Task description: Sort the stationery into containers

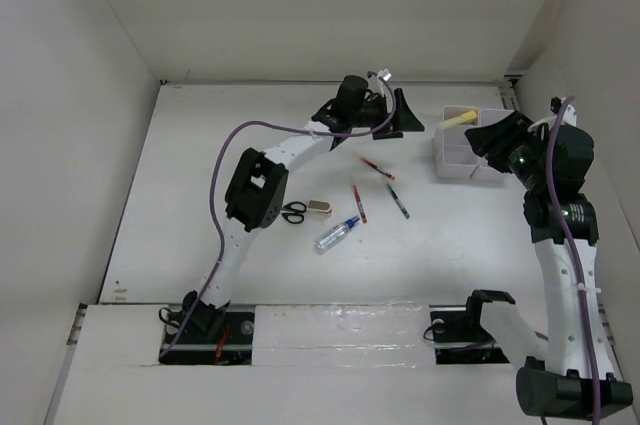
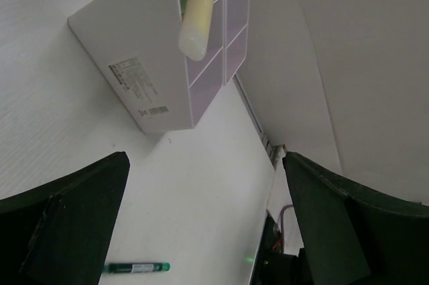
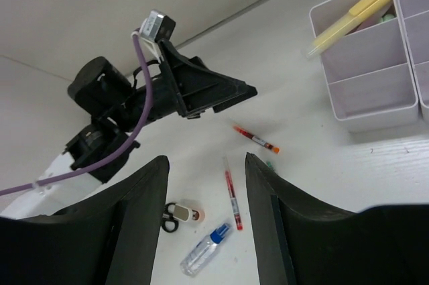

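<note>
A yellow pen [image 2: 199, 13] lies across the top of the white compartment box [image 1: 450, 160]. My left gripper [image 1: 397, 125] is open, just left of the box, empty. My right gripper is open above the box's right side, empty. On the table lie an orange pen [image 3: 256, 139], a red pen [image 3: 233, 201], a green pen [image 1: 397, 200], black scissors [image 1: 293, 213], a tan block [image 1: 319, 208] and a clear bottle with blue cap [image 1: 333, 237].
Walls enclose the back and sides, the right one close to my right arm. The table's far left and front right are bare.
</note>
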